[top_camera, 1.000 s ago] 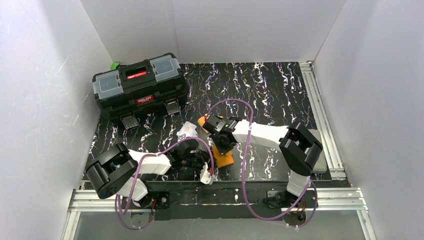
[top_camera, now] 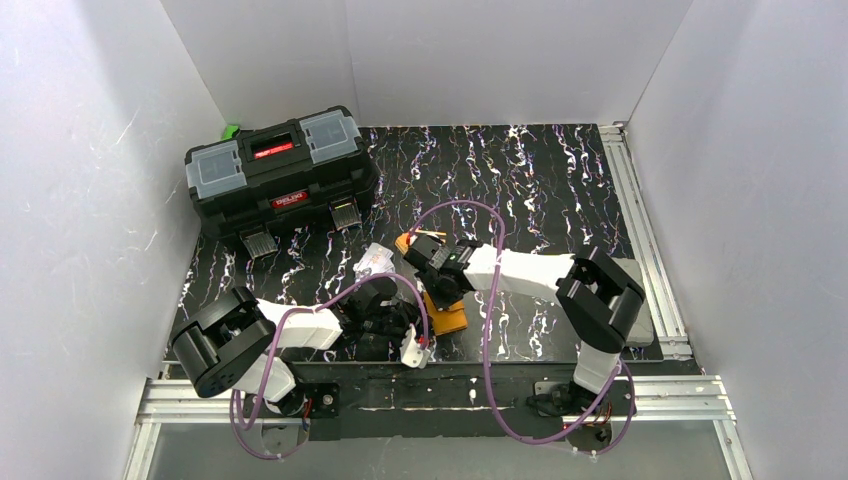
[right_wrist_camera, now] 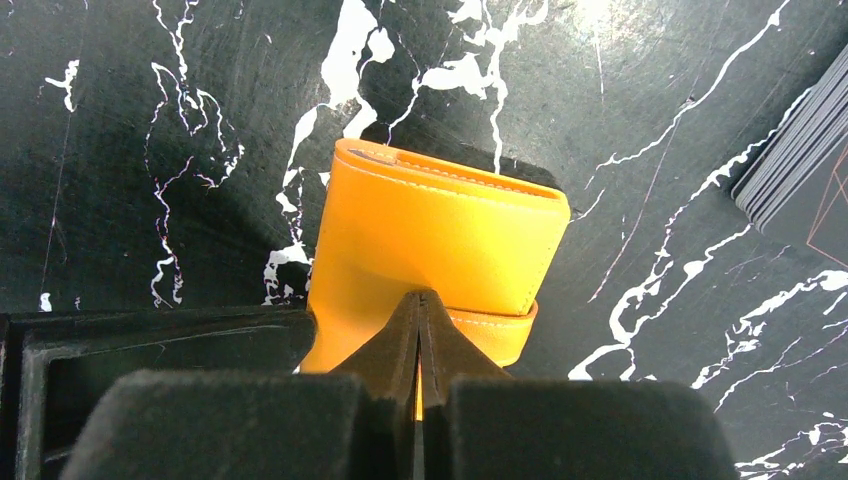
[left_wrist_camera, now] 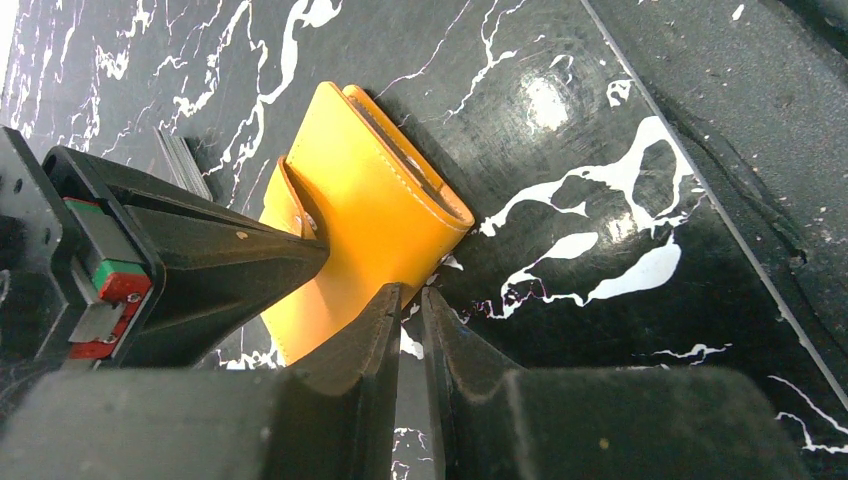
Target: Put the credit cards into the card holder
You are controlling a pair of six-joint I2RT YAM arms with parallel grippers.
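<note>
The orange card holder (top_camera: 450, 318) lies folded near the table's front edge, partly covered by both arms. In the left wrist view, my left gripper is nearly closed at the lower edge of the holder (left_wrist_camera: 380, 200), a narrow gap between its fingertips, pinching that edge. My right gripper is shut, its tips over the holder (right_wrist_camera: 440, 230) beside the strap-like flap (right_wrist_camera: 495, 335). Whether the flap's thin leather is caught between them is hard to see. A stack of cards (right_wrist_camera: 795, 165) rests on the table apart from the holder, cropped by the right wrist view's edge.
A black toolbox (top_camera: 285, 180) occupies the back left. Whitish cards (top_camera: 375, 260) lie behind the left arm, and another orange item (top_camera: 404, 244) shows beside the right arm's end. The back right tabletop is clear. Both grippers are close together at the holder.
My right gripper has shifted very slightly at the holder. The left arm and the holder look the same as before.
</note>
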